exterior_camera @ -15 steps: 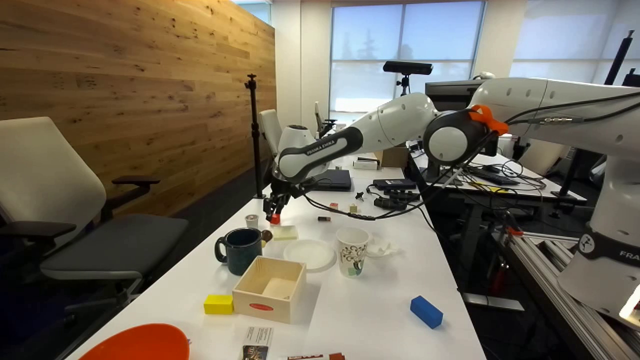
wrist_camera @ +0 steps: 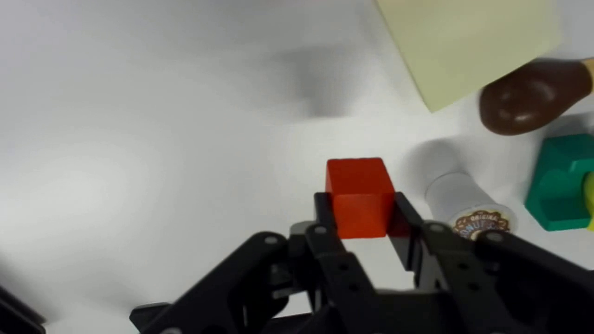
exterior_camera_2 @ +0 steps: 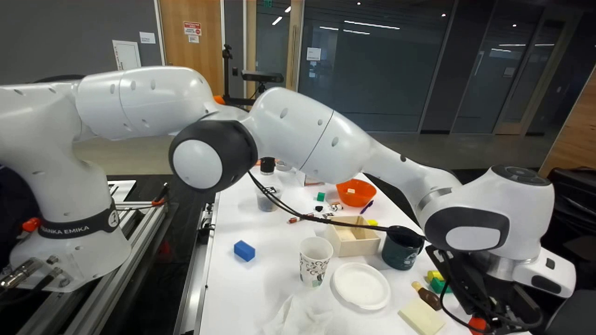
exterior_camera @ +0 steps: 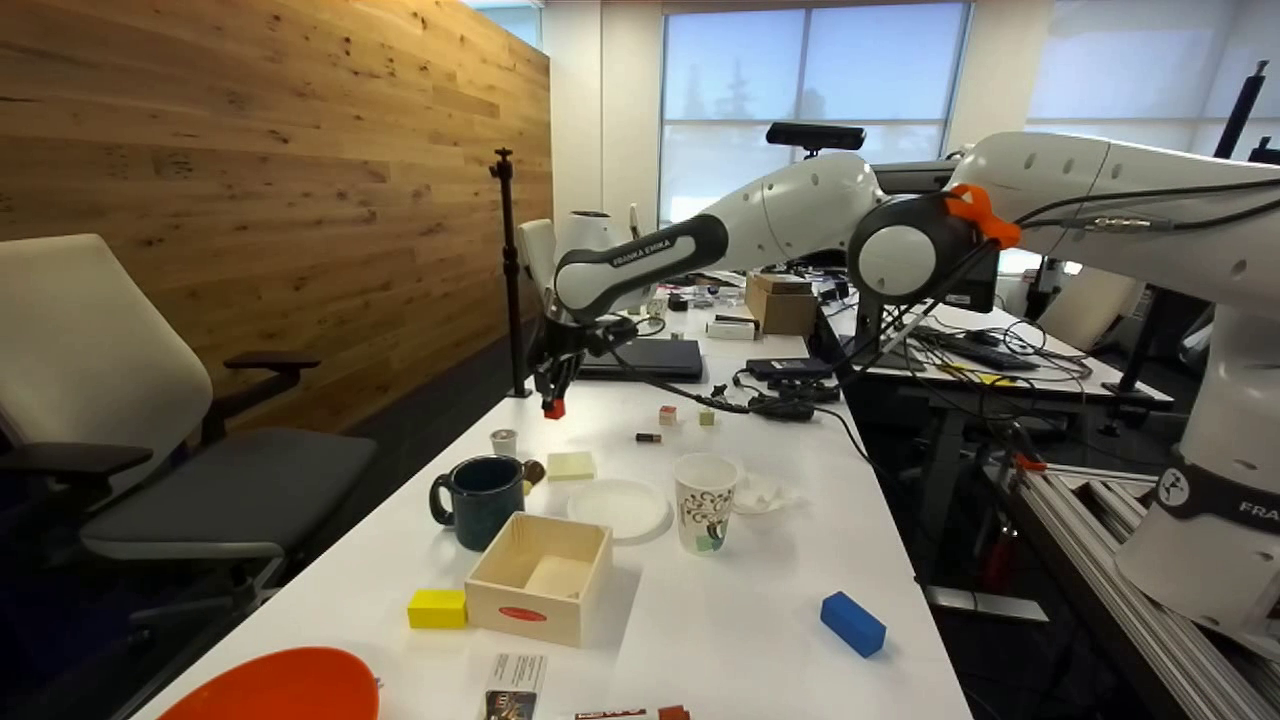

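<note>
A red block [wrist_camera: 360,195] is pinched between the two fingertips of my gripper in the wrist view. The same red block [exterior_camera: 554,409] shows in exterior view 1, held above the far left part of the white table. In exterior view 2 the block [exterior_camera_2: 477,324] is partly cut off at the bottom edge, below the wrist. White tabletop lies beneath it, with a small white pod [wrist_camera: 465,203] beside my right finger. A pale yellow pad [wrist_camera: 473,44] and a brown toy piece [wrist_camera: 534,97] lie on the table to the upper right.
A dark mug [exterior_camera: 485,502], a wooden box [exterior_camera: 593,588], a white plate [exterior_camera: 618,509] and a paper cup [exterior_camera: 705,504] stand nearer exterior view 1. A blue block [exterior_camera: 853,624] lies right, an orange bowl [exterior_camera: 278,690] front left. A laptop [exterior_camera: 642,359] sits behind the gripper.
My gripper and the red block have risen off the table region near the pad, with the forearm higher than a second ago. The table objects look unmoved.
</note>
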